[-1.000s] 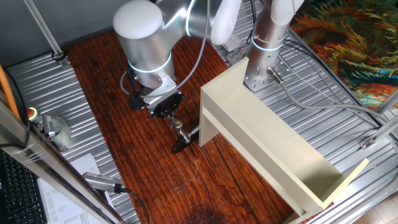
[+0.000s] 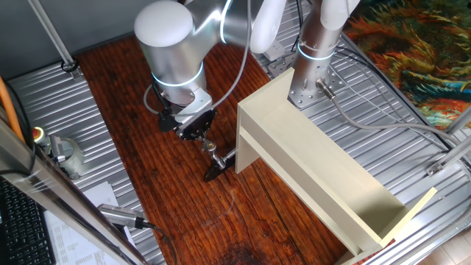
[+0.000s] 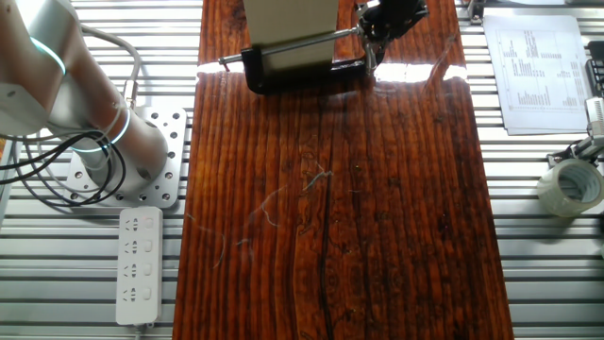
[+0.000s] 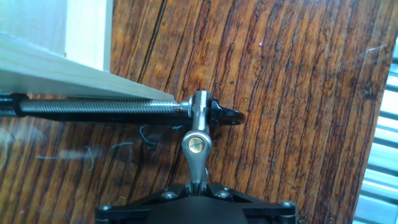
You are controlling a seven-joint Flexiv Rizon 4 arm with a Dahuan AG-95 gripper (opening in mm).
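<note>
A black clamp (image 3: 274, 83) with a long silver threaded screw (image 4: 106, 106) lies alongside the end panel of a cream wooden shelf unit (image 2: 316, 158). In the wrist view the screw runs close along the panel's edge; whether its far tip touches wood cannot be told. A jointed silver handle (image 4: 196, 144) with a brass-coloured pivot leads from the screw's end down to my gripper. The gripper appears shut on this handle, its contact surfaces mostly hidden. From outside, my gripper (image 2: 203, 140) sits just beyond the panel, low over the table.
Bare dark wooden tabletop (image 3: 321, 227) stretches away from the clamp. The robot's base (image 2: 313, 73) stands behind the shelf unit. A tape roll (image 3: 570, 187), papers (image 3: 538, 71) and a power strip (image 3: 140, 264) lie off the wood on the metal slats.
The cables beside my wrist have shifted slightly. The shelf unit and clamp look unmoved in exterior view 1.
</note>
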